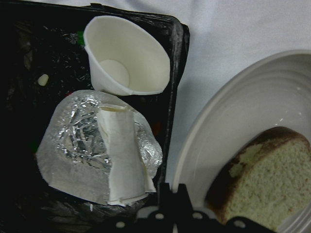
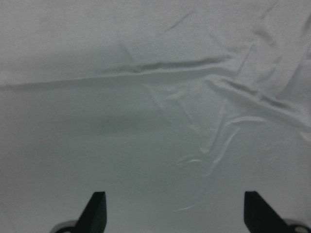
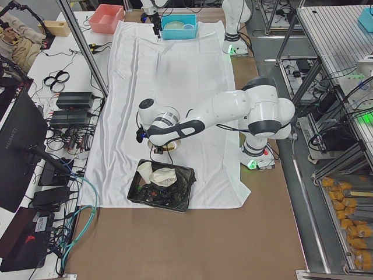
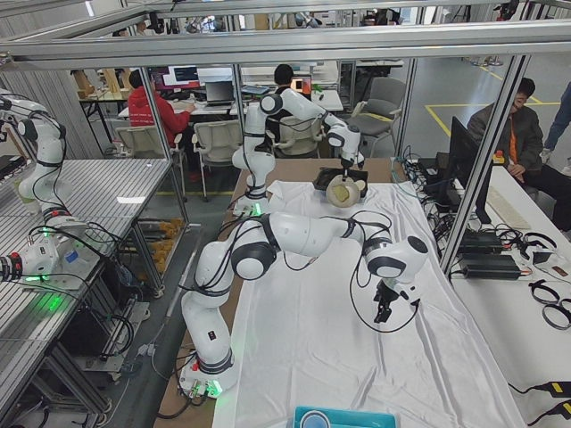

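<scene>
A white bowl [image 1: 231, 111] holding a slice of bread [image 1: 262, 179] is in the left wrist view; my left gripper is at its rim, fingers close together, though whether on the rim is unclear. Beside it is a black lined tray [image 3: 161, 198], with a tilted paper cup [image 1: 126, 58] and crumpled foil with white paper [image 1: 124, 155]. My right gripper stands open over bare white cloth [image 2: 155, 136], nothing between its fingers.
A blue bin [image 3: 179, 34] with dishes sits at the far end of the cloth, a red bin [image 3: 106, 18] on the side desk. The cloth's middle is clear. Monitor and cables line one side.
</scene>
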